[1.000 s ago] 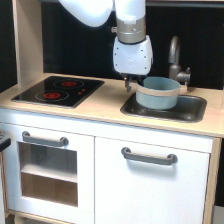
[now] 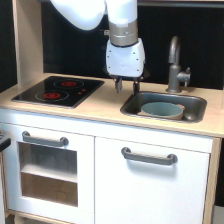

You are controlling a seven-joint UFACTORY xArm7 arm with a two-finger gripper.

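A teal pot (image 2: 162, 108) sits low in the dark sink basin (image 2: 190, 114), on the right of the counter, with its rim near the level of the sink's edge. My gripper (image 2: 128, 87) points down above the counter at the sink's left side, up and to the left of the pot. Its two dark fingers (image 2: 118, 86) stand apart, and nothing shows between them. The pot looks clear of the gripper.
A dark faucet (image 2: 176, 68) rises behind the sink. On the left lies a black stovetop (image 2: 60, 90) with two red burner rings. Free wooden counter (image 2: 100, 106) separates stove and sink. Below are white cabinet doors (image 2: 150, 185) with grey handles.
The pot was higher, above the sink beside the gripper; now it is down in the basin. My gripper has shifted slightly left and stands apart from it.
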